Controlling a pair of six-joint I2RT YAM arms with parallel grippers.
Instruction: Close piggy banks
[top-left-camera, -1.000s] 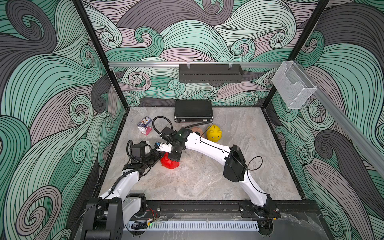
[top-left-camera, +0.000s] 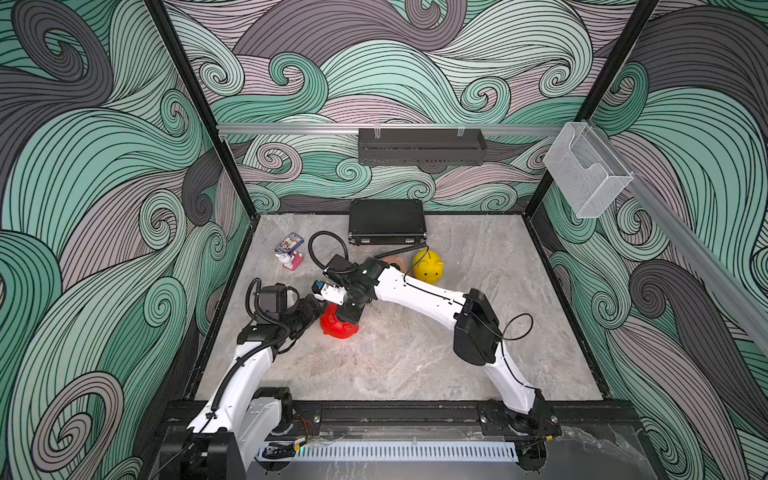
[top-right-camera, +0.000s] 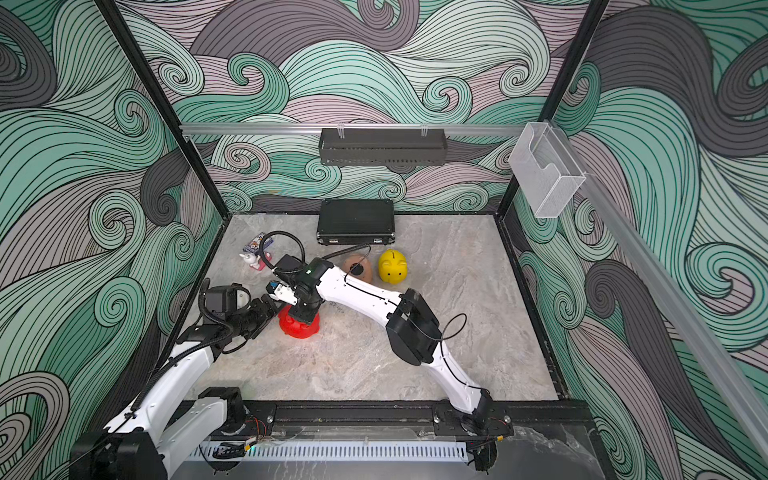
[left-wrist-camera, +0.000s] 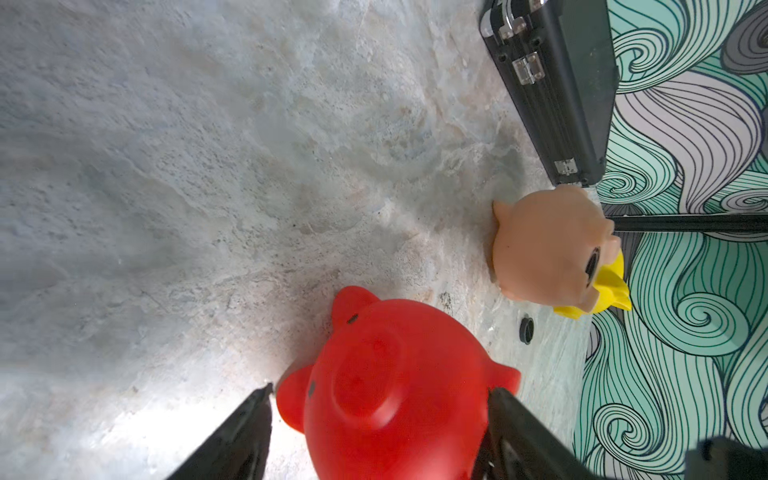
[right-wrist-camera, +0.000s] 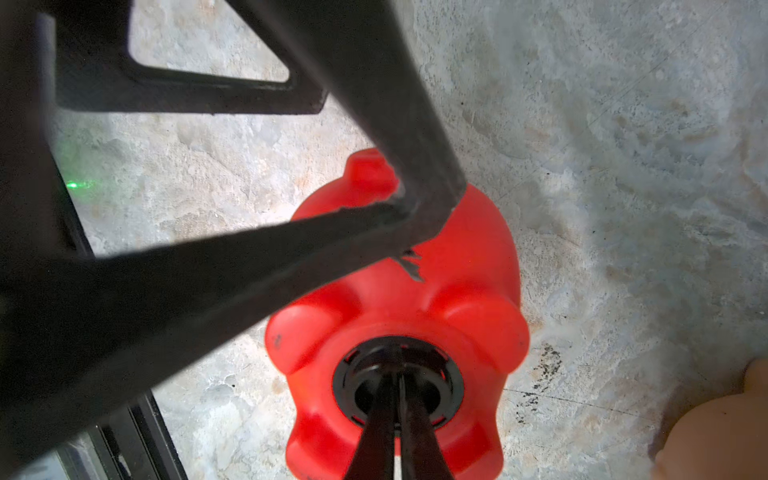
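A red piggy bank (top-left-camera: 339, 328) lies on the table between my grippers. In the right wrist view its underside with a black ring plug (right-wrist-camera: 432, 360) faces up; my right gripper is shut, its tips at that plug. In the left wrist view my left gripper stands part open, its blurred fingers on either side of the red body (left-wrist-camera: 400, 352); contact is unclear. A peach piggy bank (left-wrist-camera: 544, 240) and a yellow one (top-right-camera: 393, 267) sit farther back. A small black round piece (left-wrist-camera: 526, 329) lies near the peach bank.
A black case (top-left-camera: 387, 220) stands at the back. A white-and-pink figure and a small box (top-left-camera: 289, 242) are at the back left. The table's right side (top-right-camera: 488, 304) is clear.
Both arms have shifted slightly, the right one a little rightward at its elbow. The red piggy bank is nearly where it was.
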